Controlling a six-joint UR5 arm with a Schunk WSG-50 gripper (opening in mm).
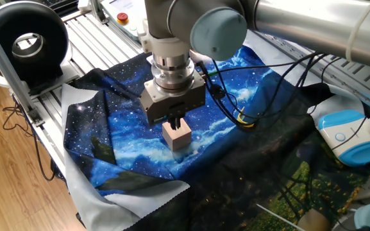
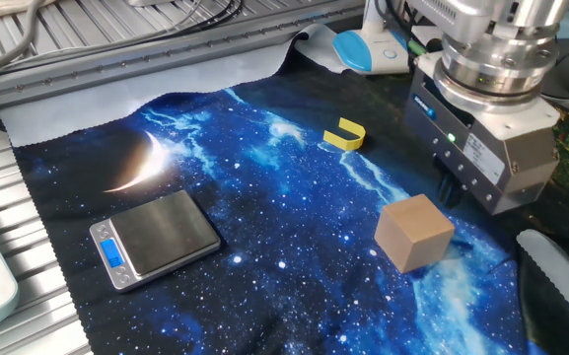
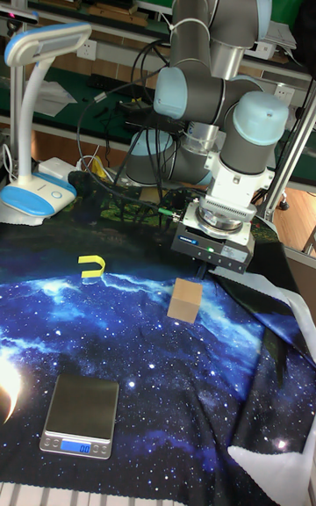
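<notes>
A plain wooden block point(image 1: 177, 135) rests on the starry cloth, and its whole near side shows in exterior view 2 as a light brown cube point(image 2: 414, 234). My gripper point(image 1: 175, 124) points down at the block's top edge in exterior view 1, its dark fingers close together. From the opposite side, the gripper point(image 2: 449, 190) appears just behind the block, with the fingertips partly near its upper edge. In exterior view 3 the gripper point(image 3: 201, 271) is right above and behind the block point(image 3: 185, 299). Nothing shows between the fingers; whether they touch the block is unclear.
A yellow U-shaped piece point(image 2: 345, 135) lies on the cloth beyond the block. A small digital scale point(image 3: 81, 417) with an empty plate sits nearer that camera. The white and blue lamp point(image 3: 38, 195) stands at the back left. Loose cables point(image 1: 287, 67) hang beside the arm.
</notes>
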